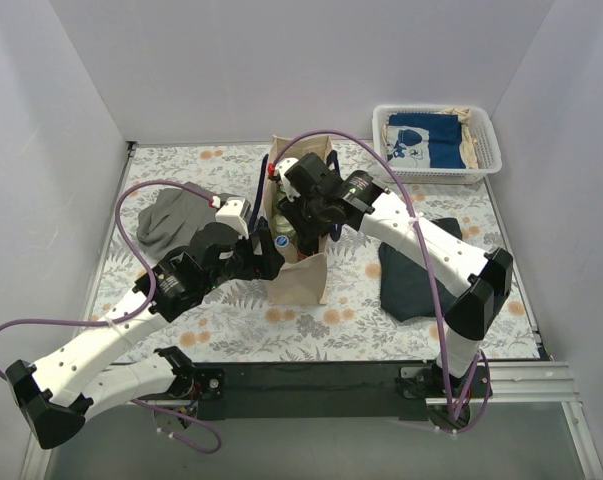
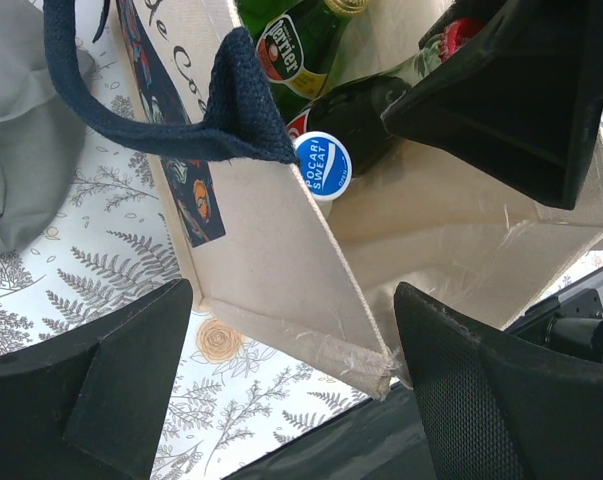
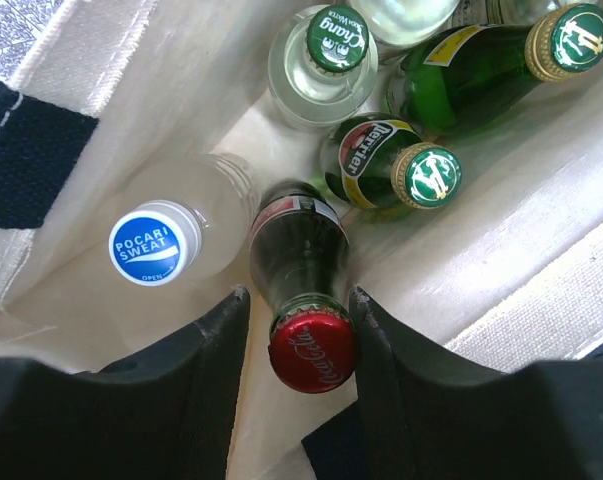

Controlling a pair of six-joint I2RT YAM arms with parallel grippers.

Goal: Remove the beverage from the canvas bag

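Note:
The canvas bag (image 1: pixel 298 287) stands upright and open-topped at the table's middle. In the right wrist view, a dark cola bottle (image 3: pixel 299 250) with a red cap leans inside it. Around that bottle's neck my right gripper is open; its right finger (image 3: pixel 376 345) is close against the cap, while a gap shows by the left one. A clear Pocari Sweat bottle (image 3: pixel 206 215), capped in white and blue, sits just left. At the bag's front corner, my left gripper stands open with the bag's edge between its fingers.
Green Perrier bottles (image 3: pixel 381 160) and a clear green-capped bottle (image 3: pixel 316 85) fill the bag's other end. Dark blue handles (image 2: pixel 171 135) hang by its sides. Grey cloth (image 1: pixel 176 220), dark cloth (image 1: pixel 416 280) and a white basket (image 1: pixel 486 150) lie around it.

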